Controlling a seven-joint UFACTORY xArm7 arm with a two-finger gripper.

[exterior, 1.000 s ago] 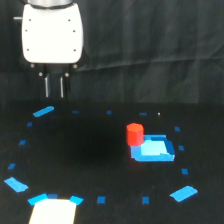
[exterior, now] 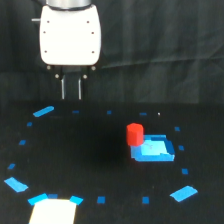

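Note:
My gripper [exterior: 71,97] hangs at the upper left of the camera view, high over the black surface. Its two thin fingers point down and stand apart, with nothing between them. To the right and lower in the view is a small red block [exterior: 134,134]. The block overlaps the back left corner of a shallow blue tray [exterior: 153,159] with a pale inside. Whether it rests in the tray, on its rim or in front of it, I cannot tell. The gripper is well clear of both.
Small blue tape squares mark out the black surface. Longer blue strips lie at the far left [exterior: 43,111], near left [exterior: 15,184] and near right [exterior: 184,193]. A bright, pale object [exterior: 53,213] is at the bottom left edge. The middle is bare.
My gripper has moved to the right and appears slightly lower, its fingers still apart. The red block and the blue tray have stayed in place.

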